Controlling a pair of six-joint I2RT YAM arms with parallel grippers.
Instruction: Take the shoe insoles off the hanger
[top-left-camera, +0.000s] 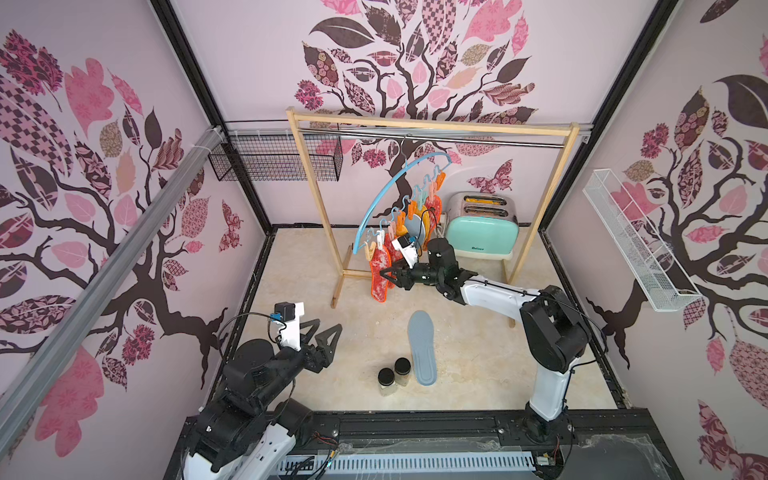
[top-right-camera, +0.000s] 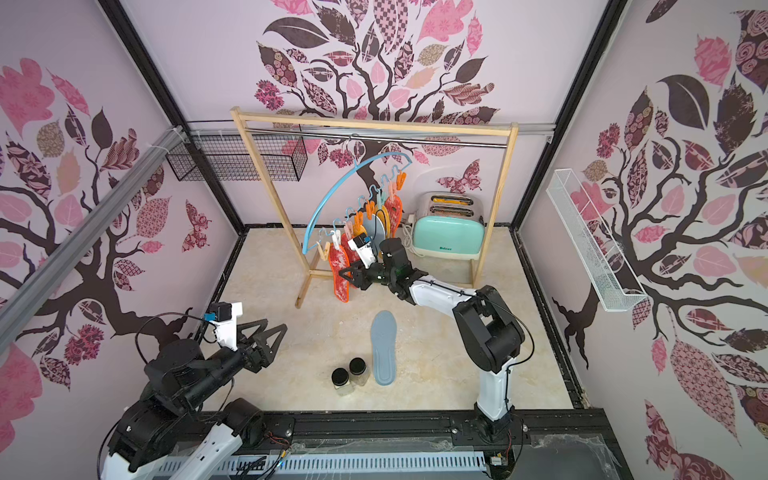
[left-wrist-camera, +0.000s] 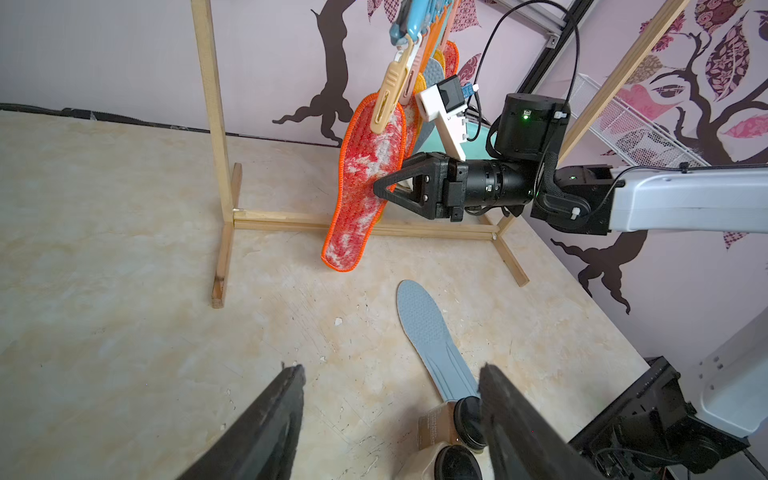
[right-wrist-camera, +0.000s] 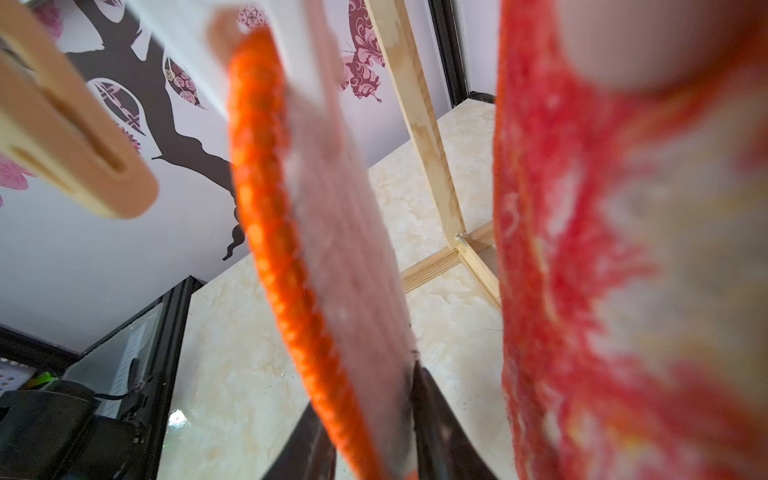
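The curved blue hanger (top-left-camera: 392, 194) hangs from the wooden rack, with several insoles clipped along it in a row. A red-and-white insole with an orange edge (left-wrist-camera: 368, 172) hangs at the near end. My right gripper is at these front insoles; in its wrist view, its fingers flank an orange-edged insole (right-wrist-camera: 336, 264), and whether they press on it cannot be told. Another red insole (right-wrist-camera: 640, 280) is close on the right of that view. A grey-blue insole (top-left-camera: 421, 348) lies flat on the table. Over the table's left side, my left gripper (top-left-camera: 329, 325) stands open and empty.
Two black-lidded jars (top-left-camera: 394, 374) stand beside the loose insole. Behind the hanger is a mint-green toaster (top-left-camera: 482, 228). The wooden rack's left upright (top-left-camera: 318, 192) and foot stand left of the insoles. The table's left middle is clear.
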